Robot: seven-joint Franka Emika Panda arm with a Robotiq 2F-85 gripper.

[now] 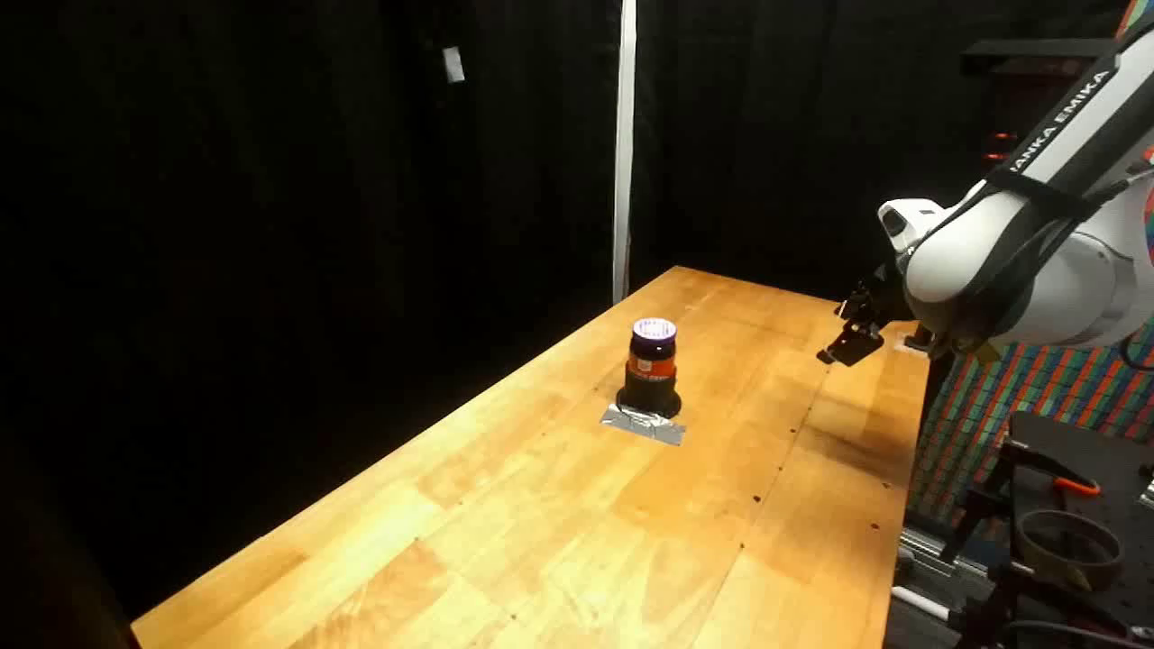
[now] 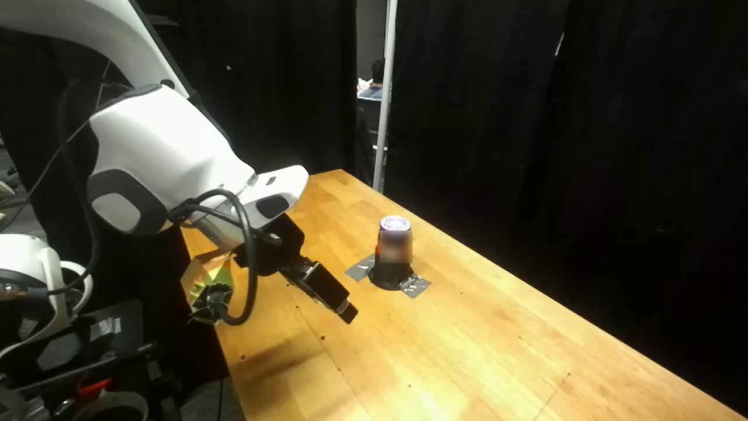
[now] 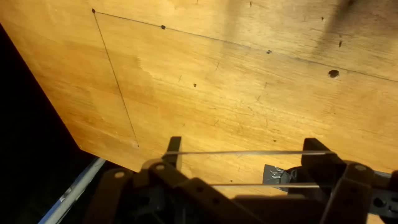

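A dark jar with an orange label and a pale purple-rimmed lid (image 1: 654, 329) stands upright in a black base (image 1: 649, 396) on the wooden table. My gripper is open, its two fingers wide apart in the wrist view. Two thin bands (image 3: 244, 152) run across the gap between them; I see no other object there. In exterior view 2 the gripper (image 2: 345, 311) is tilted downward above the table, apart from the jar (image 2: 394, 245). The wrist view shows only part of the black base, largely hidden behind the right finger (image 3: 317, 153).
Silver tape (image 1: 645, 423) lies on the table at the base. Bare wood (image 2: 491, 337) surrounds it, leaving plenty of free room. A pole (image 1: 624, 151) and black curtains stand beyond the table edge. A dark side shelf (image 1: 1055, 433) holds a roll of tape (image 1: 1093, 570).
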